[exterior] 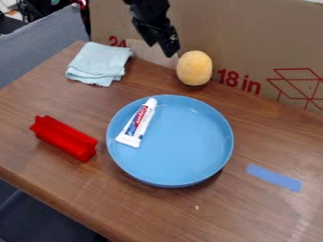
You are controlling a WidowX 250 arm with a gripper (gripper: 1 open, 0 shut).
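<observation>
The black gripper (167,42) hangs at the top centre, open, above and left of a yellow egg-shaped object (195,68) by the cardboard backdrop. A blue plate (190,151) holds a white toothpaste tube (136,124) on its left part. A red block-like object (63,137) lies at the left front. A folded light-blue cloth (98,61) lies at the back left.
The wooden table (177,213) has bare room at the front and right. A strip of blue tape (274,178) is stuck at the right. A cardboard wall (265,43) closes the back; the table's left edge borders a dark gap.
</observation>
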